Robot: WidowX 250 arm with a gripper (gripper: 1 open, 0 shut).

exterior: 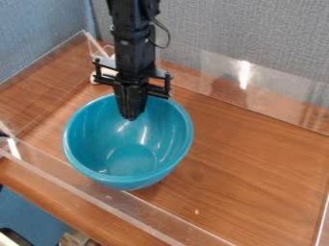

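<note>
A large teal bowl (129, 154) sits on the wooden table, left of centre. My black gripper (130, 108) hangs down from the top of the view with its fingertips at the bowl's back part, over or just inside the rim. It looks shut, with nothing visible between its fingers. Whether it touches the bowl cannot be told.
The wooden tabletop (257, 173) is bare to the right of the bowl. Clear panels edge the table at the back and front left. A small white object behind the arm is mostly hidden. Grey walls stand behind.
</note>
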